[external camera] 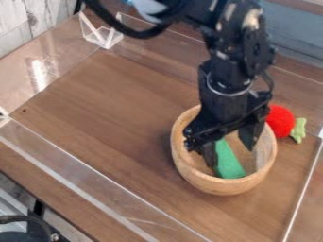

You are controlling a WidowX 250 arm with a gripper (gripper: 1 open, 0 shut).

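Observation:
My black gripper point(222, 137) hangs over a wooden bowl point(214, 187) on the right half of the table, its fingers open and reaching down inside the rim. A green object point(229, 165) lies in the bowl below and between the fingers, partly hidden by them; whether they touch it I cannot tell.
A red object point(281, 121) with a green part point(297, 130) lies behind the bowl to the right. A clear rack point(104, 31) stands at the back left. The table's left and middle point(101, 113) are otherwise clear. A pale line runs along the right edge.

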